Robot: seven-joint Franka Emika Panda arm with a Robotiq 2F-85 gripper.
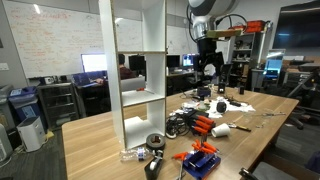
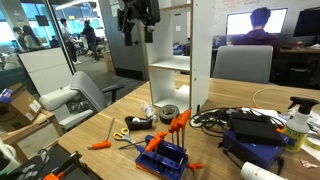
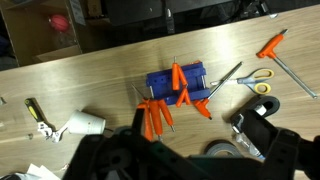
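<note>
My gripper is open, its dark fingers wide apart at the lower edge of the wrist view. Nothing is held between them. In exterior view 1 the gripper (image 1: 208, 74) hangs high over the table, clear of everything on it. Below stands a blue holder (image 3: 158, 86) with orange-handled tools (image 3: 178, 78) in or across it. More orange-handled tools (image 3: 157, 117) lie beside it. In exterior view 2 the blue holder (image 2: 160, 162) sits near the front of the table, with orange handles (image 2: 181, 121) standing up from it.
A white paper cup (image 3: 86, 123) lies on its side. Scissors (image 3: 256, 80), an orange-handled driver (image 3: 270, 47) and a tape roll (image 3: 223, 149) lie around the holder. A tall white shelf (image 1: 135, 75) rises from the table; dark cables (image 1: 181, 122) clutter the middle. Bare wood shows at the table's left.
</note>
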